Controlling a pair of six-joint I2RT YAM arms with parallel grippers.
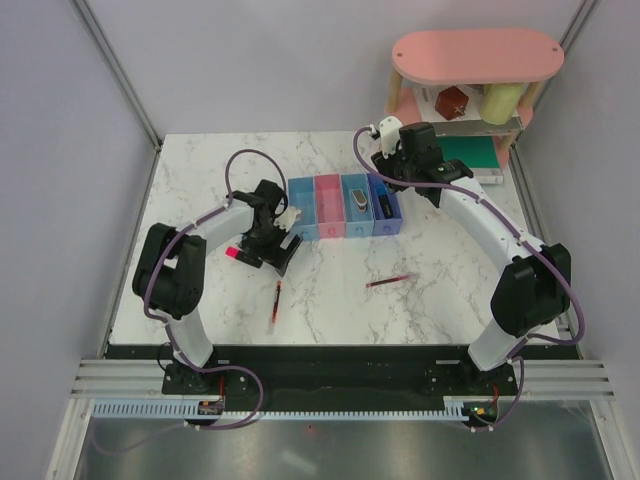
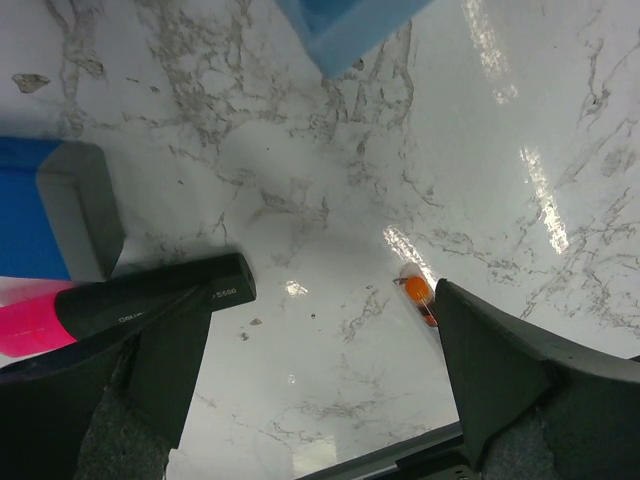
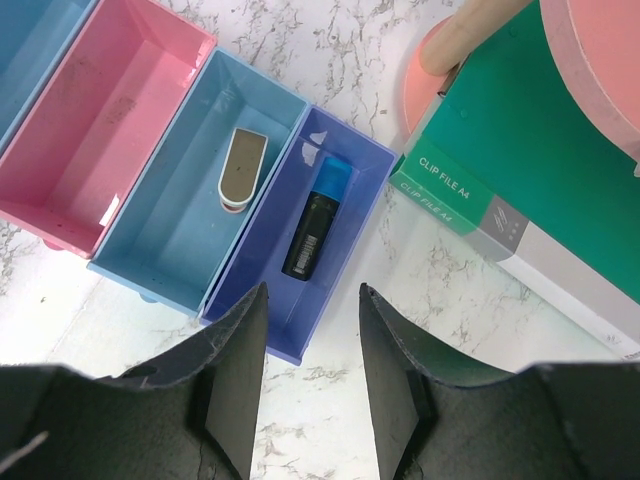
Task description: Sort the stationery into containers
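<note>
My left gripper stands open just above a pink-and-black marker (image 2: 150, 290); a blue-and-grey block (image 2: 55, 210) lies beside it. An orange-tipped pen (image 2: 415, 290) lies farther off, also seen in the top view (image 1: 277, 302). Another thin pen (image 1: 388, 280) lies at right. The four-bin organizer (image 1: 330, 205) has a pale eraser-like item (image 3: 242, 170) in one blue bin and a dark marker (image 3: 310, 235) in the purple bin. My right gripper is over the purple bin's near end, part open with nothing between its fingers.
A pink-topped shelf (image 1: 475, 55) with a green file box (image 3: 470, 200) stands at the back right, close to the organizer. The front and right of the table are mostly clear.
</note>
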